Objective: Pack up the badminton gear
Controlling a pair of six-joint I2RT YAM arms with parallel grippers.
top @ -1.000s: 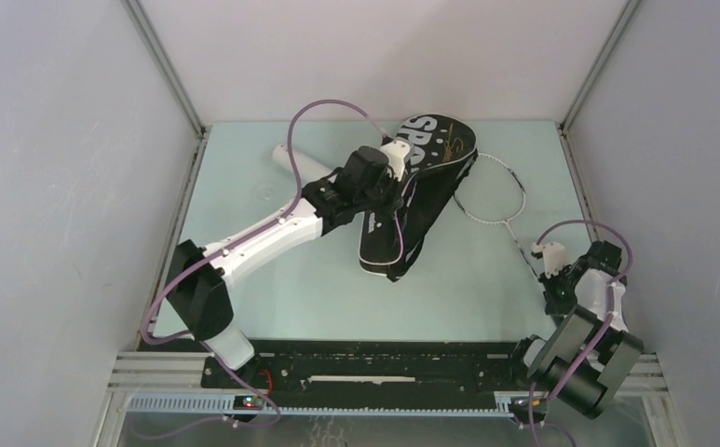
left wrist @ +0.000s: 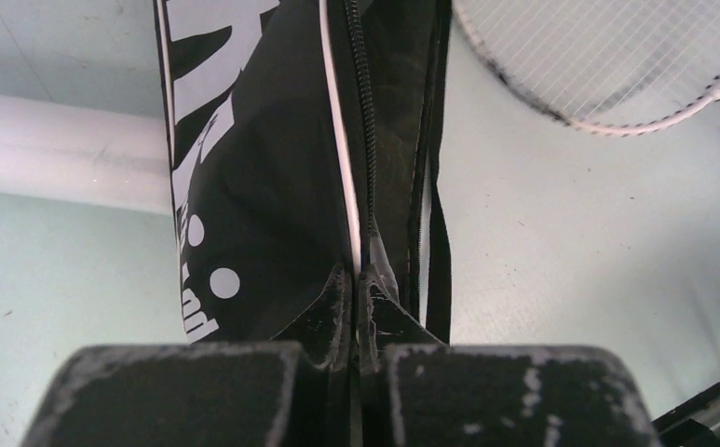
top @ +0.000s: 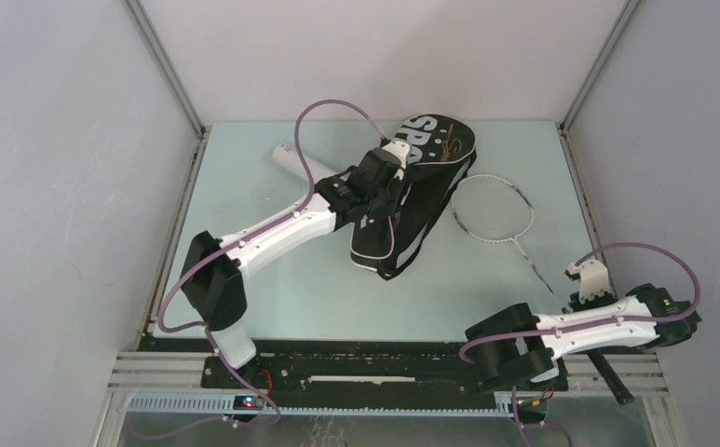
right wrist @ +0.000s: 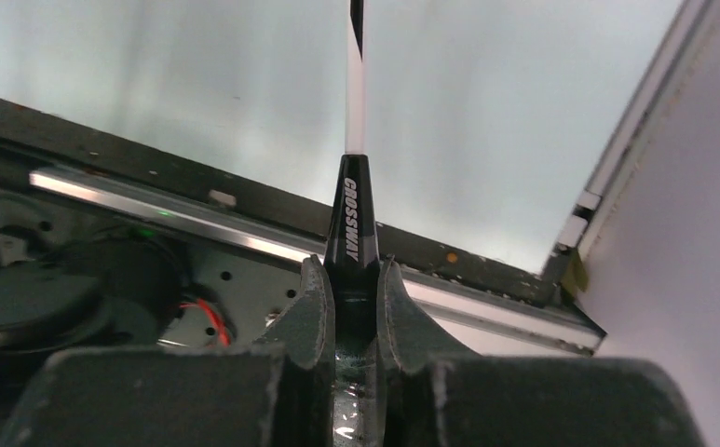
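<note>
The black racket bag (top: 442, 140) with white lettering lies unzipped in the middle of the table. My left gripper is shut on its white-piped edge (left wrist: 342, 158), beside the zip. To the bag's right is the badminton racket, its white-framed head (top: 488, 240) on the table. Its dark handle (right wrist: 350, 209), marked CROSSWAY, passes between the fingers of my right gripper, which stand close against both sides. The handle's lower end (top: 611, 377) sticks out past the table's front edge.
A white tube (top: 290, 160) lies left of the bag, partly behind my left arm. The table's front left and centre are bare. A side wall (right wrist: 691, 214) rises close to my right gripper.
My right gripper has moved toward the front right, and the racket has slid that way with it. The bag's lower part shifted left slightly, while my left arm barely moved.
</note>
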